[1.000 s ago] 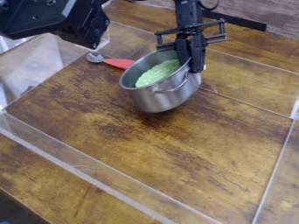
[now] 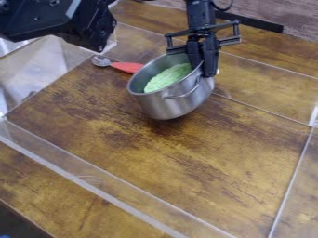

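A steel pot (image 2: 174,104) with a green item (image 2: 165,77) inside is tilted toward the camera at the upper middle of the view. My black gripper (image 2: 203,67) comes down from the top onto the pot's back-right rim. Its fingertips are partly hidden at the rim, so I cannot tell how far they are closed.
A red-handled utensil (image 2: 123,66) lies behind the pot to the left. A large black object (image 2: 56,20) fills the top left. The wooden table (image 2: 162,177) is clear in front and to the right, with clear strips along its sides.
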